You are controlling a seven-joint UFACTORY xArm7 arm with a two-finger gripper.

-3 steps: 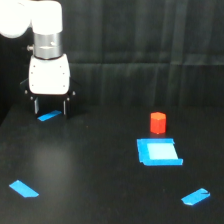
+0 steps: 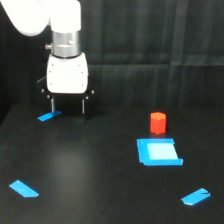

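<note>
Near the back left, my gripper (image 2: pixel 68 104) points down above the dark table, its two fingers spread wide and nothing visible between them. It stands open. A small red block (image 2: pixel 158 123) sits upright on the table to the right, well apart from the gripper. Just in front of the block is a white square (image 2: pixel 161 151) bordered with blue tape (image 2: pixel 144 155).
Blue tape strips lie at the back left (image 2: pixel 49 116), the front left (image 2: pixel 24 189) and the front right (image 2: pixel 196 197). A dark curtain (image 2: pixel 140 55) hangs behind. The middle of the table is clear.
My gripper has moved a little to the right and remains open. The red block, the white square and the tape strips have stayed put.
</note>
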